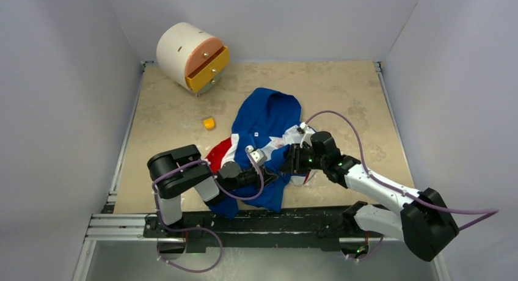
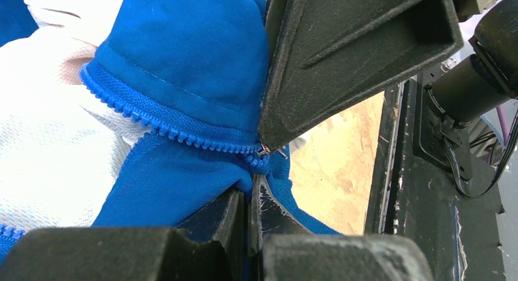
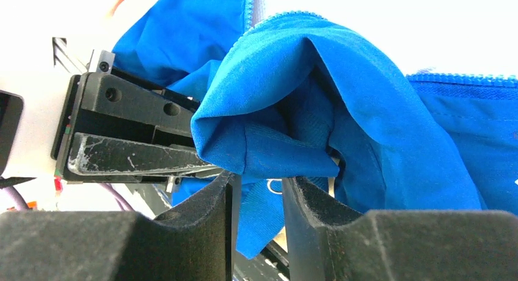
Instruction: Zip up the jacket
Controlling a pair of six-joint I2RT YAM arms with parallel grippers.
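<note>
The blue jacket lies on the table, its front spread and bunched under both arms. My left gripper is shut on blue fabric just below the lower end of a blue zipper edge. At that end, the fingertip of my right gripper sits against the teeth, beside a small metal bit. In the right wrist view the right fingers stand part open, and a thin ring shows in the gap. A fold of blue cloth hangs over the left gripper's tips, hiding what they pinch.
A white drum-shaped cabinet with an orange drawer stands at the back left. A small yellow block lies left of the jacket. Table surface is bare at the right. The dark front edge is close below the arms.
</note>
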